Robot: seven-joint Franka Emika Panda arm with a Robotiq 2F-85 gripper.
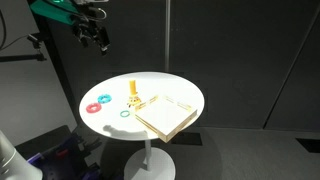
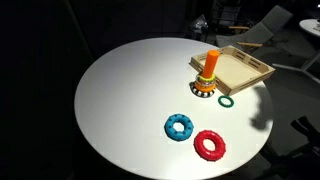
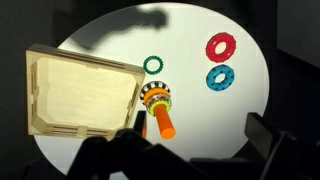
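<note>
A stacking toy stands on the round white table, its orange post (image 2: 211, 64) rising above several coloured rings (image 2: 205, 83) and a black-and-white base. Apart from it, a blue ring (image 2: 170, 128) and a red ring (image 2: 199, 147) lie flat side by side. The small green ring (image 3: 146, 66) rests close to the toy's base. High above the table, off to its left in exterior view 1, hangs my gripper (image 1: 103, 48). Its dark fingers are spread wide along the bottom of the wrist view, open, with no object held between them.
A shallow light-wood tray (image 3: 84, 62) sits beside the toy and looks empty. The table (image 2: 120, 100) has a broad bare stretch on the left in exterior view 2. Dark floor surrounds it, with chairs (image 2: 250, 30) beyond the tray.
</note>
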